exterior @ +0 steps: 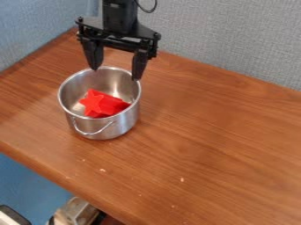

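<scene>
A steel pot (112, 127) with a wire handle stands on the wooden table toward the left. Inside it lies a red object (104, 104), star-like or crumpled in outline. My black gripper (116, 68) hangs over the back rim of the pot, open, with its two fingers apart and nothing between them.
The table (217, 149) is bare to the right of the pot apart from small flecks. Grey textured walls stand behind it. At the lower left, beyond the table's edge, are a blue surface and some partly visible items.
</scene>
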